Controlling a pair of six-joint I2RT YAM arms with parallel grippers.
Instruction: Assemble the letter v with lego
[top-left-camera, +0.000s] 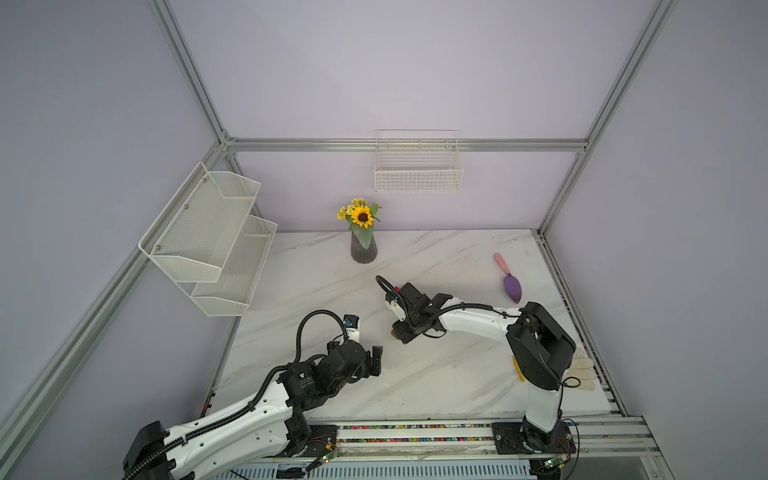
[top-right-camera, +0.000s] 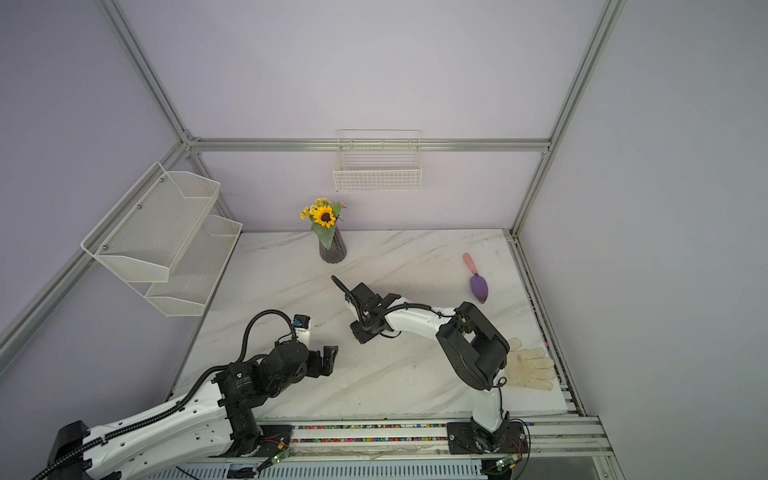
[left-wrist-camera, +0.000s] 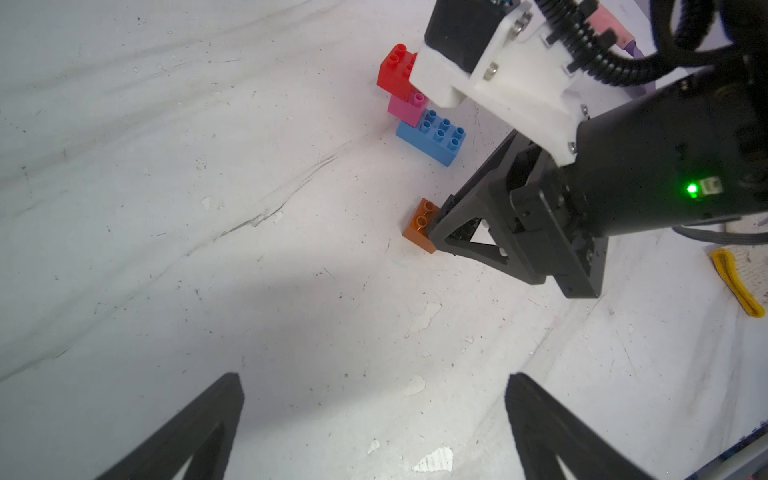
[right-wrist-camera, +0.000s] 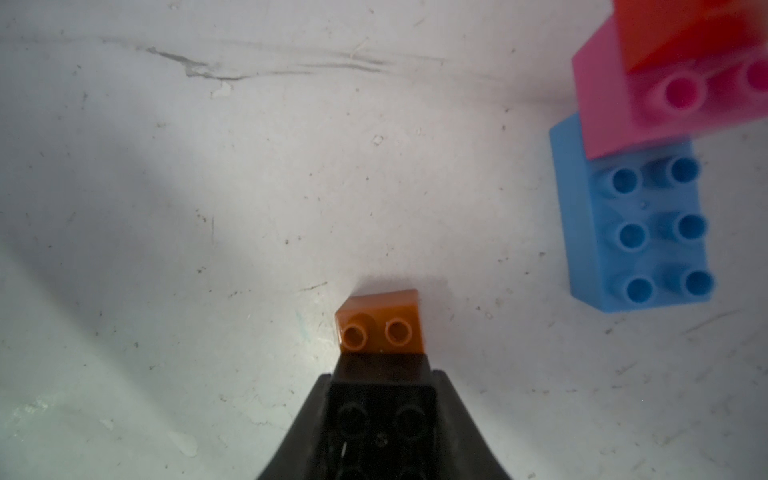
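Note:
An orange-brown brick (right-wrist-camera: 381, 313) is on the table, its studded end sticking out from under a black studded brick, which my right gripper is shut on. The left wrist view also shows this brick (left-wrist-camera: 418, 229) at the tip of the right gripper. Farther back is a stepped stack: a blue brick (left-wrist-camera: 432, 136), a pink brick (left-wrist-camera: 406, 110) and a red brick (left-wrist-camera: 394, 72). My left gripper stands open and empty above the table, nearer the front left.
A vase of sunflowers (top-left-camera: 363, 248) stands at the back. A purple trowel (top-left-camera: 512, 286) lies on the right, and a glove (top-right-camera: 528, 368) near the right arm's base. Bare table (top-left-camera: 304, 280) stretches to the left.

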